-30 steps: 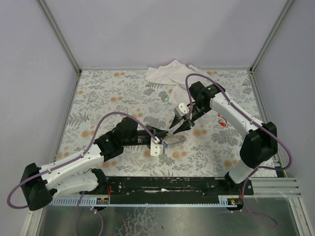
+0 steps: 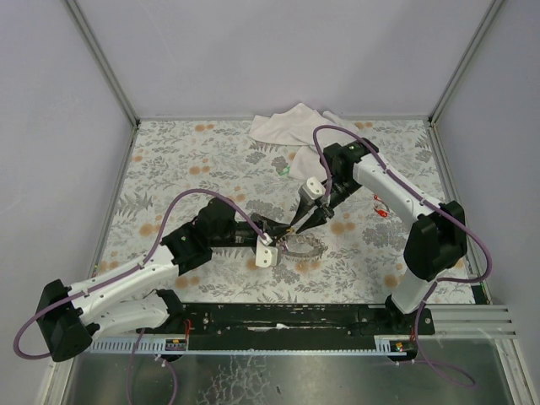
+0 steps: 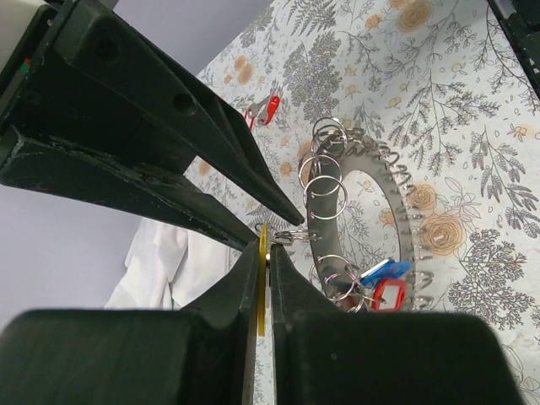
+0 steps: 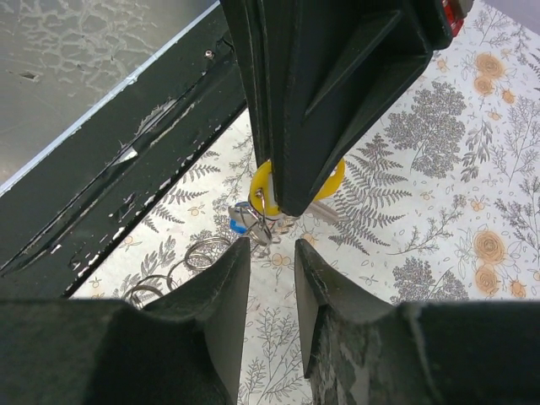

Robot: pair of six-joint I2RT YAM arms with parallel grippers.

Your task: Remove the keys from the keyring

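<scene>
My left gripper is shut on a yellow key, held edge-on between its fingertips; in the right wrist view the key's yellow head (image 4: 333, 177) shows behind those fingers. The grey keyring strip (image 3: 368, 160) hangs below, with metal rings (image 3: 325, 181) along it and blue and red keys (image 3: 388, 295) at its lower end. My right gripper is part open just beside the left fingertips, its tips near a small silver clasp (image 3: 291, 236) at the key.
White cloths (image 2: 287, 126) lie at the back. Red-handled pliers or scissors (image 2: 381, 211) are at the right, a small green item (image 2: 284, 171) behind the grippers. The table is otherwise largely clear, with a dark front edge (image 2: 253, 321).
My right gripper has shifted slightly toward the left gripper and the key. The left arm looks unmoved.
</scene>
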